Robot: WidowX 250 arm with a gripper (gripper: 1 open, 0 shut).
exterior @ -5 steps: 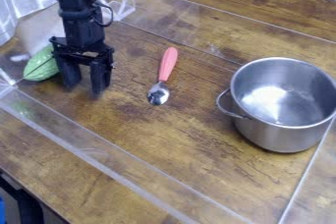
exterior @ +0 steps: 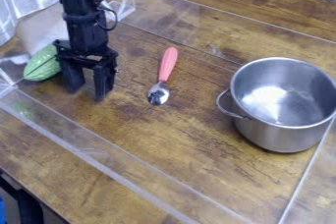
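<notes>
The black robot gripper [exterior: 86, 83] hangs low over the wooden table at the left, its fingertips down near the surface. Just behind it to the left lies a green striped oval object [exterior: 42, 65], partly hidden by the gripper. Whether the fingers are open or shut on anything is hard to make out in the dark shape. A spoon with a pink handle [exterior: 167, 66] and metal bowl lies to the right of the gripper, apart from it. A steel pot [exterior: 282, 120] with a side handle stands at the right.
Clear low strips or panels [exterior: 151, 184] border the wooden table [exterior: 157, 144]. The front of the table is bare. A dark object sits at the lower left edge.
The gripper has shifted very slightly; the spoon, pot and green object look unmoved.
</notes>
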